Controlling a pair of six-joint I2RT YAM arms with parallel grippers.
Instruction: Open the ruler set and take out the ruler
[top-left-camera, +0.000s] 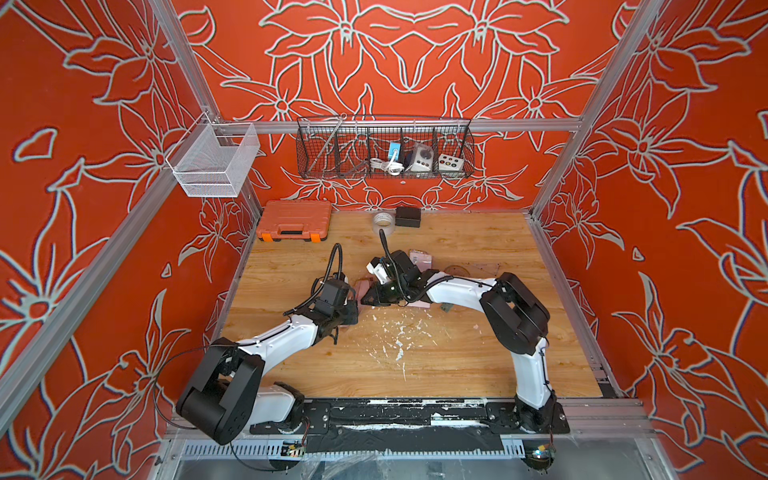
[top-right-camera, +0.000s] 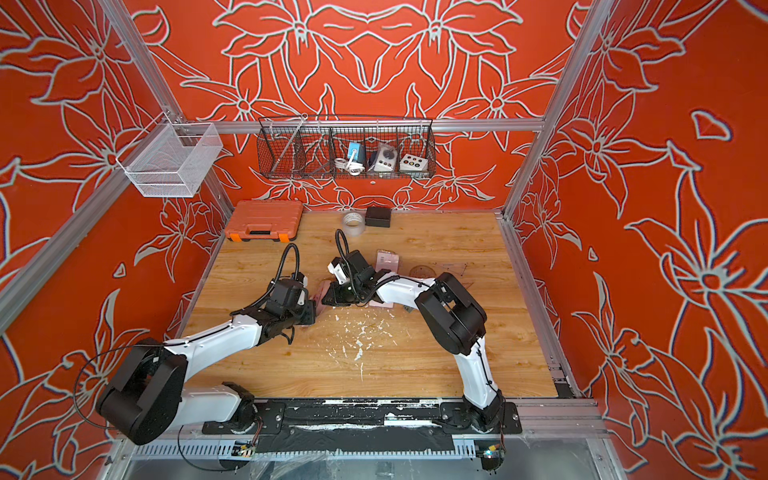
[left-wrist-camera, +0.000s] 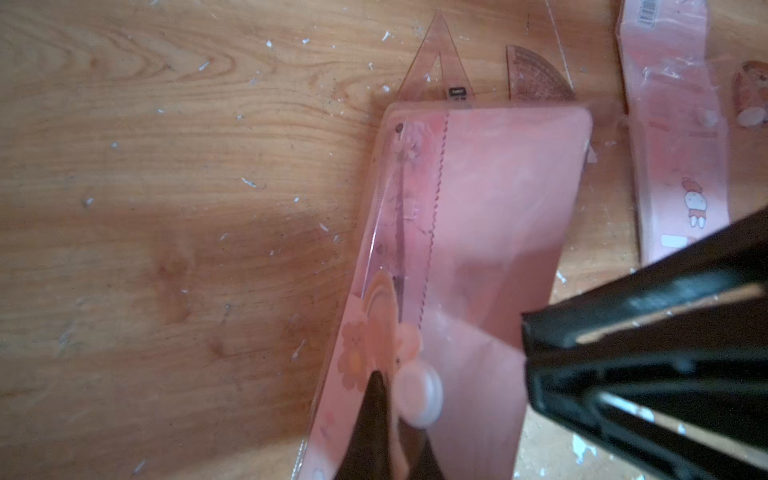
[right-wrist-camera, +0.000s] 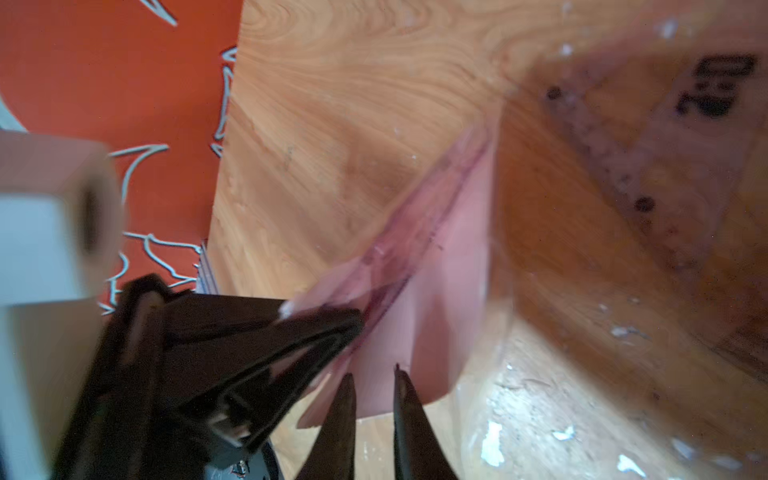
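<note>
The pink ruler pouch (left-wrist-camera: 488, 240) slants down the left wrist view; a clear strip (left-wrist-camera: 384, 216) with markings shows along its left side. My left gripper is shut on the pouch's thin flap, beside a peach flower and a white button (left-wrist-camera: 417, 392). My right gripper stands part open in front of the pouch's pink sheet (right-wrist-camera: 456, 312), nothing clearly between its fingers. In the left wrist view its black fingertips (left-wrist-camera: 548, 336) are at the pouch's right edge. A clear pink set square (left-wrist-camera: 456, 76) and a protractor (left-wrist-camera: 540, 76) lie beyond the pouch.
A second pink packet (left-wrist-camera: 668, 120) lies to the right. At the back are an orange case (top-left-camera: 294, 217), a tape roll (top-left-camera: 384, 221) and a black box (top-left-camera: 408, 216). White scraps litter the table in front; its front left is clear.
</note>
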